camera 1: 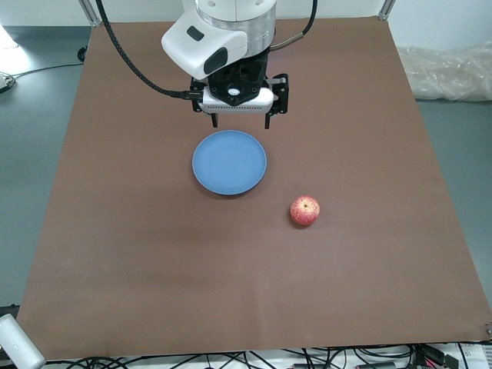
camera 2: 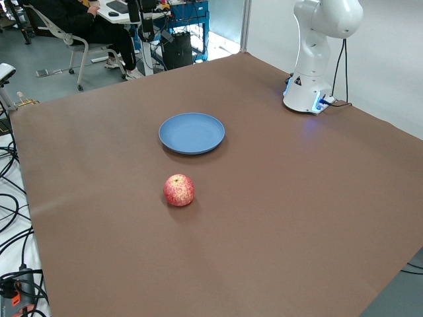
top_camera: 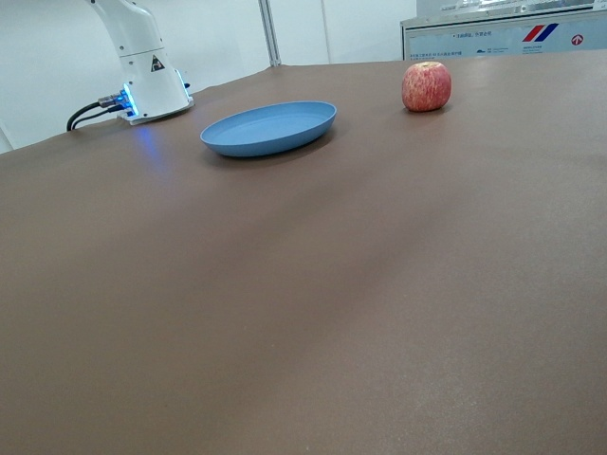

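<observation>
A round blue plate (camera 1: 229, 161) lies on the brown table (camera 1: 154, 269), also visible in the top view (top_camera: 267, 128) and right view (camera 2: 191, 133). A red apple (camera 1: 304, 210) rests to the lower right of the plate in the left view, apart from it. In the top view the apple (top_camera: 426, 86) is right of the plate; in the right view the apple (camera 2: 178, 189) is below it. My gripper (camera 1: 241, 121) hangs just above and behind the plate in the left view, its two black fingers apart and open, with nothing visible between them.
The rest of the tabletop is clear. Cables and equipment run along the near edge in the left view. The white arm base (camera 2: 305, 92) stands at the table's edge in the right view.
</observation>
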